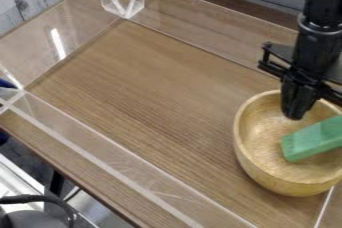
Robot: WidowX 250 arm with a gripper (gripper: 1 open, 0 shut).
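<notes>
My black gripper (297, 104) reaches down from the upper right to the back rim of a beige round bowl (261, 157), shut, with nothing visible between its fingers. Inside the bowl, on the right, lies a green block (313, 142), tilted.
The wooden table (134, 92) is clear across its middle and left. A clear tape-edged corner piece (122, 0) sits at the back left. A black object (27, 212) lies at the lower left edge.
</notes>
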